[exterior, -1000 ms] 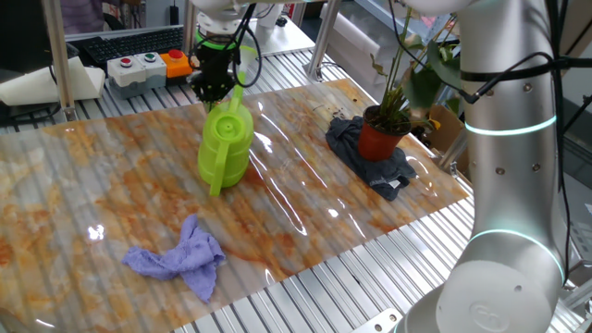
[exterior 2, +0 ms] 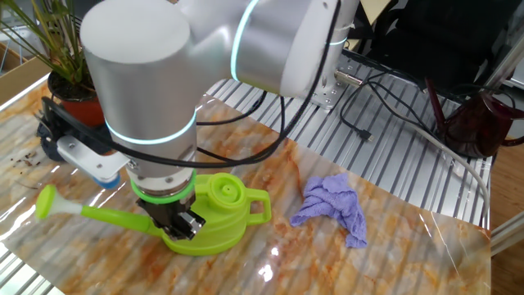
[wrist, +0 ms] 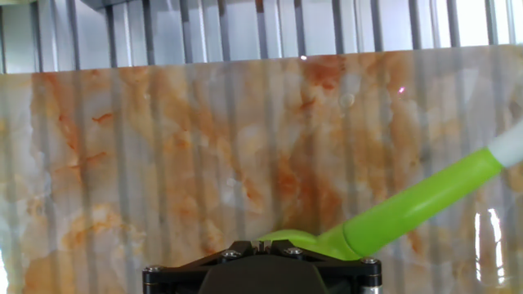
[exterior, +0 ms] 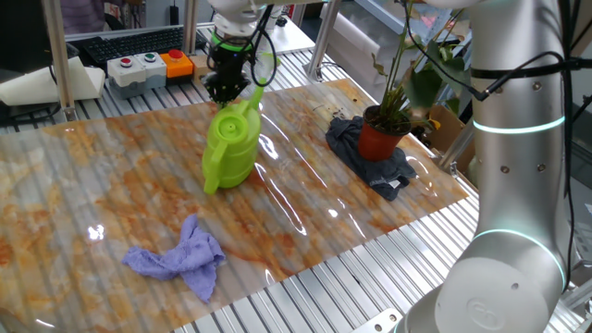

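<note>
A bright green watering can [exterior: 231, 148] stands upright on the marbled sheet, its handle toward the front in exterior view 1. My gripper [exterior 2: 193, 226] is low beside the can, close to the base of its spout [exterior 2: 119, 219]. In the wrist view the gripper's black fingers [wrist: 241, 247] look drawn together, with nothing visible between them. The spout [wrist: 421, 204] runs off to the right there, just beyond the fingers. Most of the can's body is hidden below the gripper in that view, and whether the fingers touch it cannot be told.
A crumpled purple cloth [exterior: 180, 258] lies on the marbled sheet [exterior: 83, 203]. Toward the right, a potted plant [exterior: 377, 139] sits on a dark cloth [exterior: 393, 176]. A control box with buttons [exterior: 137, 74] stands beyond the far edge. The sheet's left part is clear.
In exterior view 1 my gripper has moved a little to the right. The watering can has turned with it: the spout swung right and the handle slightly left. Cloth and plant are unmoved.
</note>
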